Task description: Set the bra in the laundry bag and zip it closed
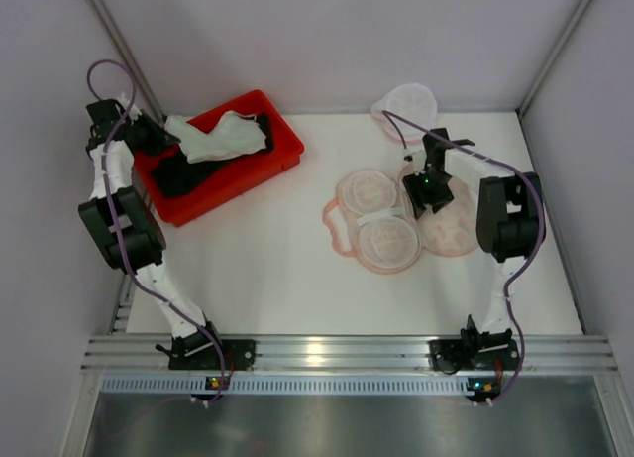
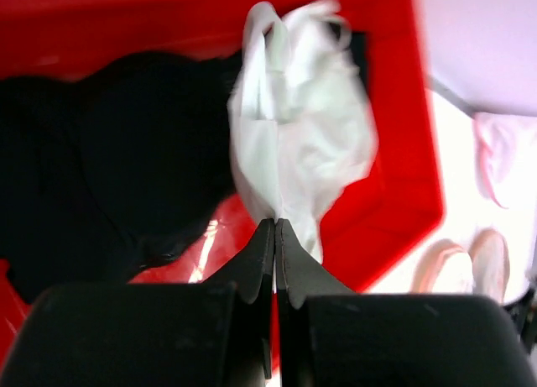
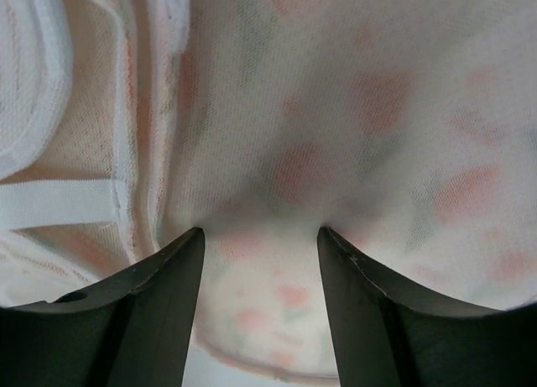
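The white bra (image 1: 228, 138) stretches from the red bin up to my left gripper, which is shut on its near edge. In the left wrist view the pale cloth (image 2: 298, 143) rises toward the fingertips, partly blurred. The mesh laundry bag (image 1: 381, 217), with two round padded cups and a flower-print flap (image 3: 377, 169), lies spread on the table. My right gripper is open just over that flap, with no cloth clearly between its fingers.
Black garments (image 2: 109, 160) lie in the red bin (image 1: 230, 187) at the left. A pale round mesh piece (image 1: 408, 108) rests at the back right. The table (image 1: 258, 269) between bin and bag is bare.
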